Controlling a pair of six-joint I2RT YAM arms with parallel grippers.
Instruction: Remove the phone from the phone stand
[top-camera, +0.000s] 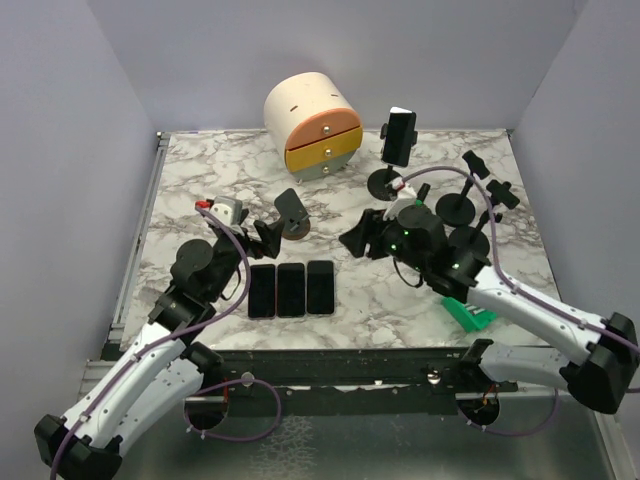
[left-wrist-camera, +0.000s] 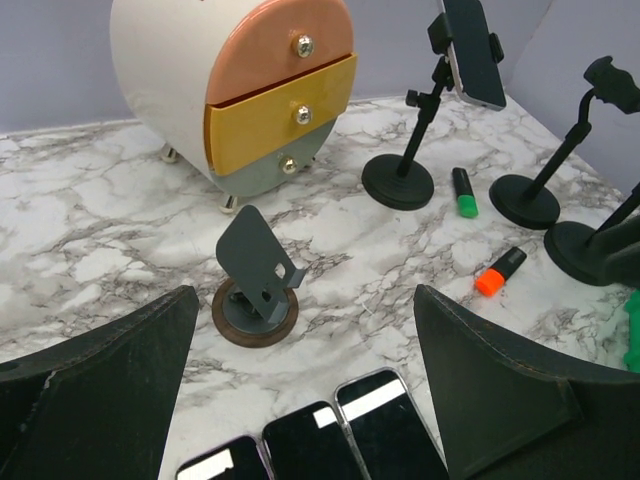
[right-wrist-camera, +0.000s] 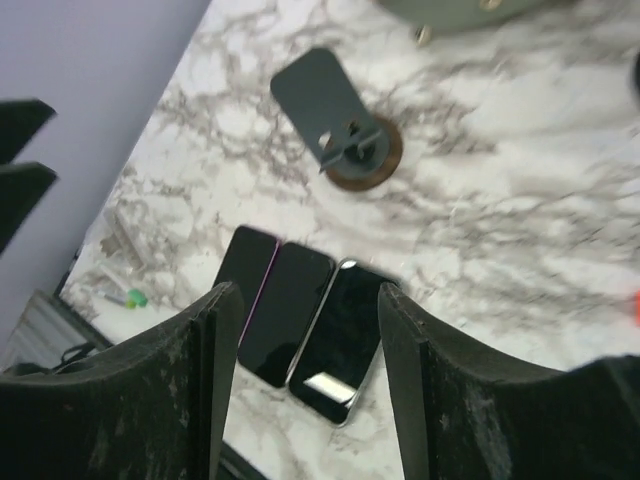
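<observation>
The phone (top-camera: 399, 136) is held upright in a tall stand (top-camera: 386, 182) at the back right; in the left wrist view the phone (left-wrist-camera: 472, 52) sits in its clamp. A low grey stand (top-camera: 291, 210) stands empty mid-table. Three phones (top-camera: 291, 290) lie side by side at the front. My left gripper (top-camera: 265, 238) is open left of the low stand, nothing in it. My right gripper (top-camera: 362, 238) hangs above the table right of the low stand, fingers apart, nothing visible between them.
A drawer box (top-camera: 310, 120) stands at the back. Two empty tall stands (left-wrist-camera: 525, 200), markers (left-wrist-camera: 465, 195) and a green tray (top-camera: 466, 313) occupy the right side. The centre between the low stand and markers is clear.
</observation>
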